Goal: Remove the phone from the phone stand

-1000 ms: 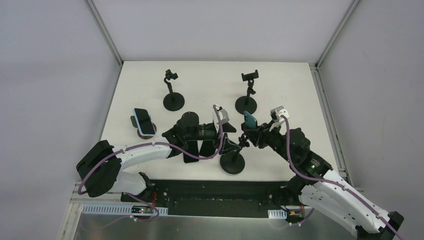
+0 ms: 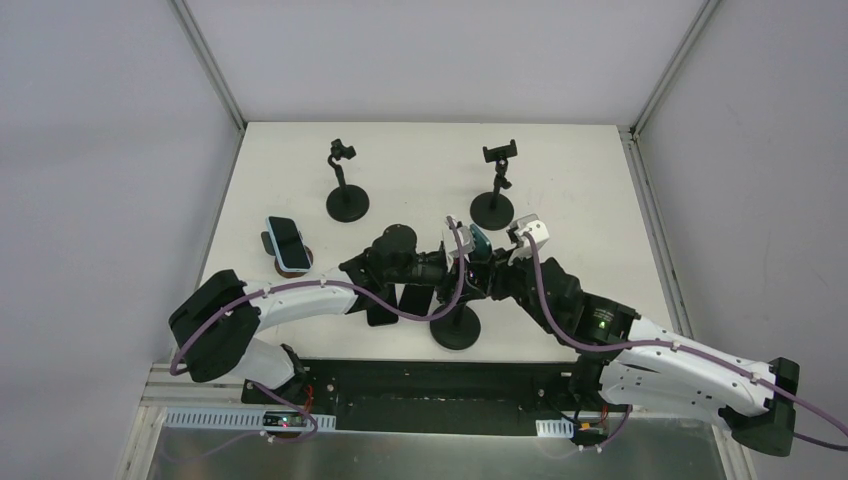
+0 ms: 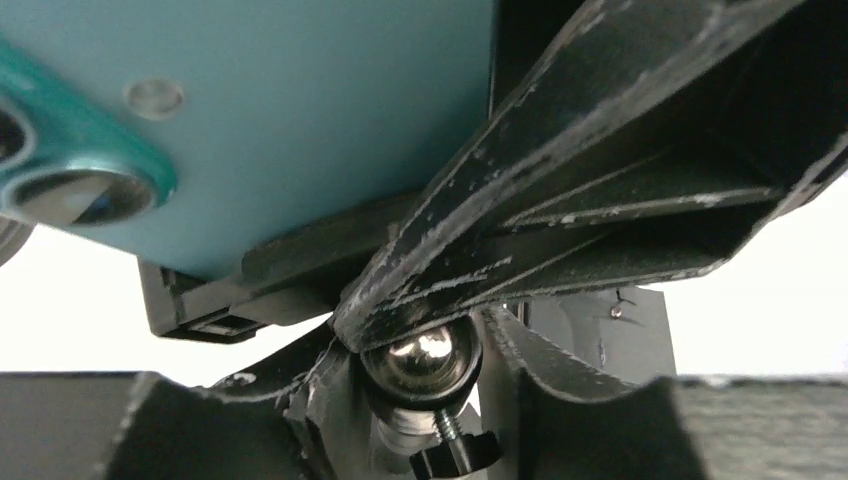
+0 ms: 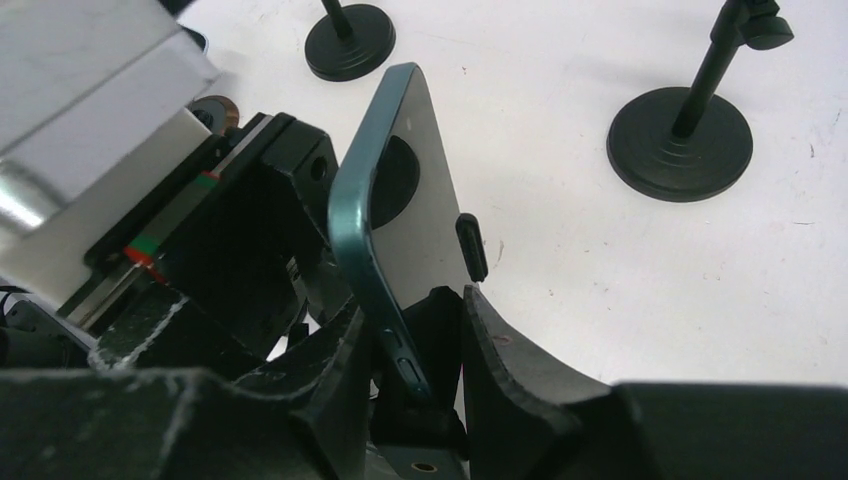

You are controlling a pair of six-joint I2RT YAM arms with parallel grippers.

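Observation:
The teal phone [image 2: 480,240] stands in the clamp of a black stand [image 2: 456,328] at the front middle. Its teal back [image 3: 320,100] fills the upper left wrist view. My right gripper is closed round the phone's lower part and the black clamp [image 4: 440,320], one finger on either side. A scratched black finger [image 3: 560,160] of it crosses the phone's back. Below the clamp, my left gripper has its fingers at both sides of the stand's metal ball joint [image 3: 425,365]; whether they grip it is unclear.
Two empty black stands [image 2: 348,203] [image 2: 491,210] are at the back. Another phone [image 2: 288,244] leans on a holder at the left. Dark flat phones [image 2: 415,299] lie under the left arm. The table's right side is bare.
My right gripper has moved left with the phone, and the stand has shifted slightly left and turned. More recently my left gripper has moved right, onto the stand below the phone.

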